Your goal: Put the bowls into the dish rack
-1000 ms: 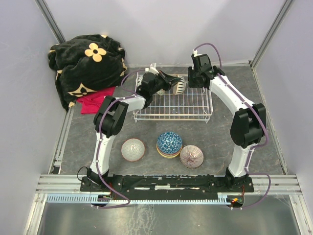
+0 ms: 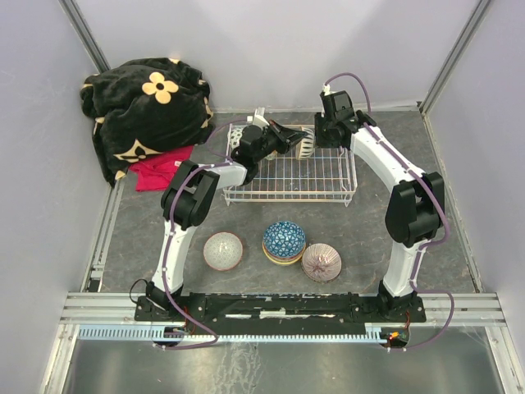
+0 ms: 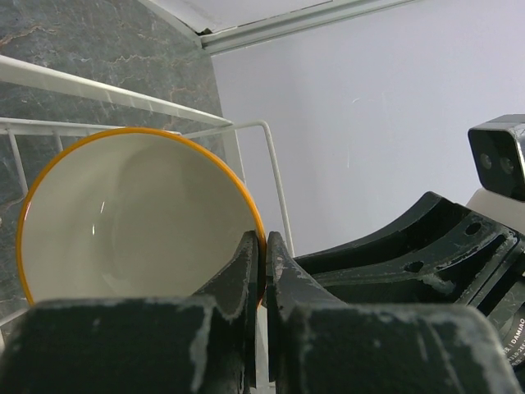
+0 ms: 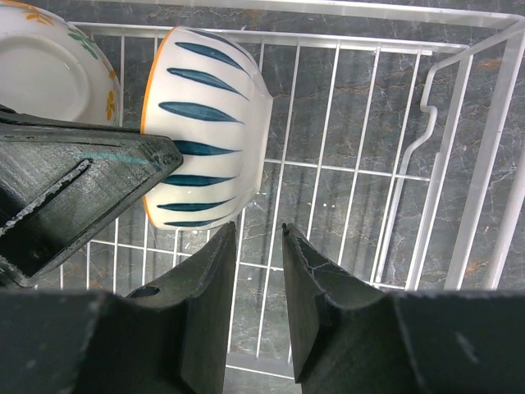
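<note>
A white bowl with dark blue stripes and an orange rim (image 4: 209, 123) stands on its side in the white wire dish rack (image 2: 287, 197). My left gripper is shut on its rim; in the left wrist view the bowl's cream inside (image 3: 139, 217) faces the camera. Over the rack's right part, my right gripper is part open, bare rack wires between its fingers. To the left in the right wrist view sits another bowl with an orange and green pattern (image 4: 49, 70). On the counter are a speckled bowl (image 2: 223, 251), a blue patterned bowl (image 2: 285, 239) on a stack, and a pinkish ribbed bowl (image 2: 321, 263).
A dark cushion with yellow flowers (image 2: 152, 111) and a red cloth (image 2: 160, 171) lie left of the rack. The rack's right side (image 4: 410, 156) is empty. Walls close off the back and both sides.
The striped bowl has shifted slightly to the right along the rack with my left gripper. The right arm and the counter bowls look unmoved.
</note>
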